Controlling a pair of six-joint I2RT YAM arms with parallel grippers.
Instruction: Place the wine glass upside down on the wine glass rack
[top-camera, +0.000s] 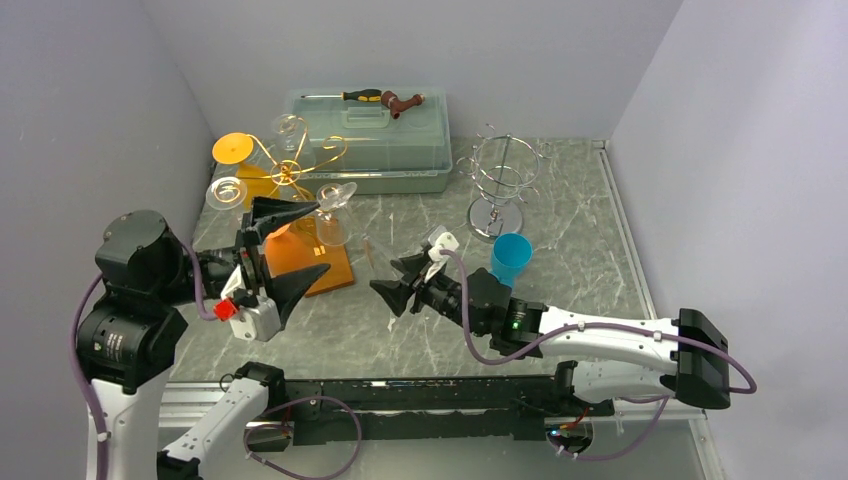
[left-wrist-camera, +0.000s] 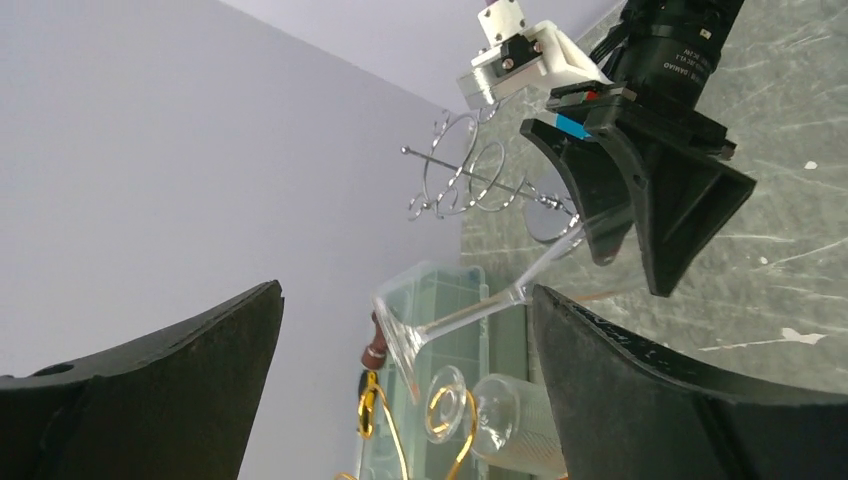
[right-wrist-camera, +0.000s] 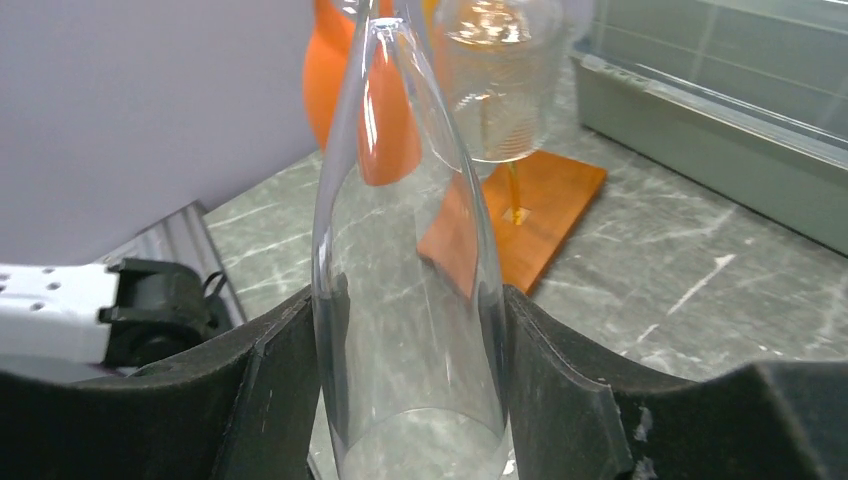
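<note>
A clear wine glass has its bowl (right-wrist-camera: 410, 330) between the fingers of my right gripper (top-camera: 383, 274), which is closed in against both sides of it. In the left wrist view its stem (left-wrist-camera: 470, 315) slants up towards the right gripper, with the foot (left-wrist-camera: 400, 345) at the lower left end. My left gripper (top-camera: 322, 238) stands wide open, its fingers apart from the stem on either side. The gold wine glass rack (top-camera: 287, 172) carries several clear and orange glasses; a clear one (left-wrist-camera: 510, 420) hangs upside down just below the held glass's foot.
An empty silver rack (top-camera: 500, 185) stands at the right, with a blue cup (top-camera: 511, 254) in front of it. Behind is a green toolbox (top-camera: 400, 155) with a screwdriver (top-camera: 360, 96) and a brown pipe piece (top-camera: 402, 104) on its lid. The front middle of the table is clear.
</note>
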